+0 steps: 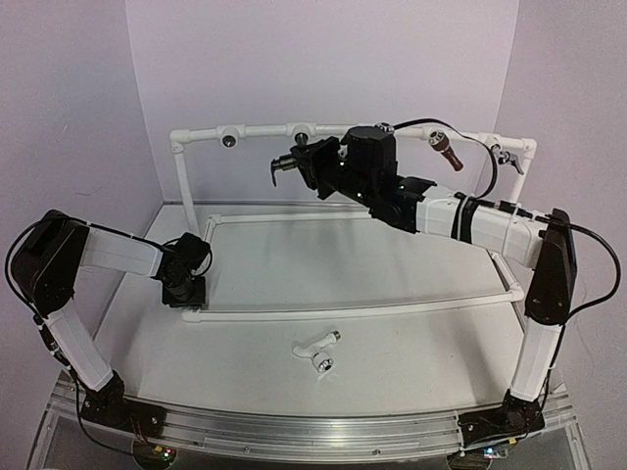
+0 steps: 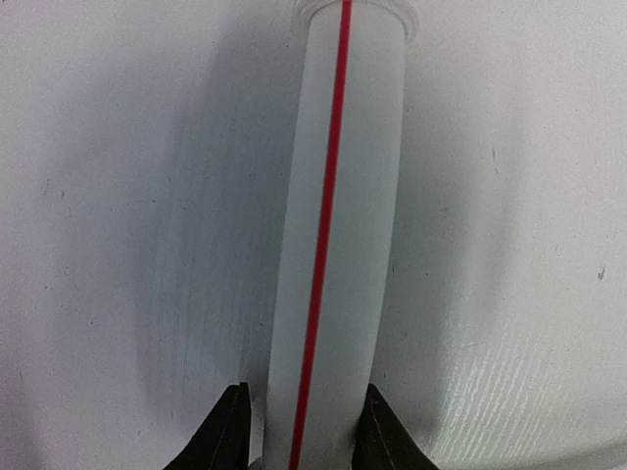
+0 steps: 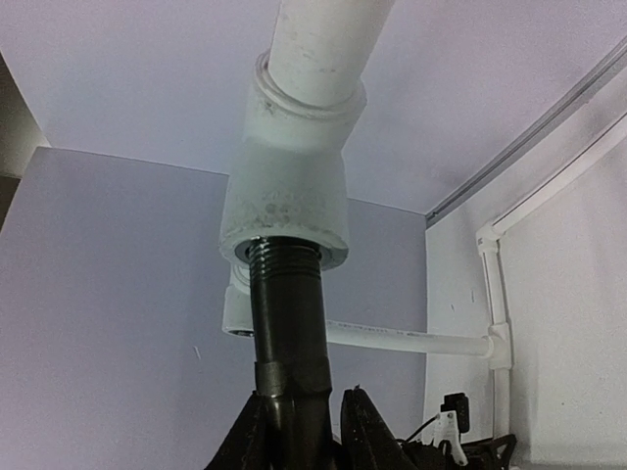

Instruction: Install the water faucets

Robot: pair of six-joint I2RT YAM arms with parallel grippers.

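A black faucet (image 3: 289, 323) has its threaded end at the mouth of a white tee fitting (image 3: 289, 196) on the upper pipe; how deep it sits cannot be told. My right gripper is shut on its body, one finger on each side. From above, the faucet's spout (image 1: 282, 164) points left of my right gripper (image 1: 315, 166). At the frame's front left corner, my left gripper (image 1: 184, 291) is low. Its wrist view shows a white pipe (image 2: 338, 225) with a red stripe between the fingers of the left gripper, which appears shut on it.
A white faucet (image 1: 315, 351) lies loose on the tabletop in front of the frame. Along the upper pipe (image 1: 260, 130), a brown-red faucet (image 1: 446, 150) and a silver one (image 1: 507, 159) hang at the right. The left tee (image 1: 229, 139) is empty.
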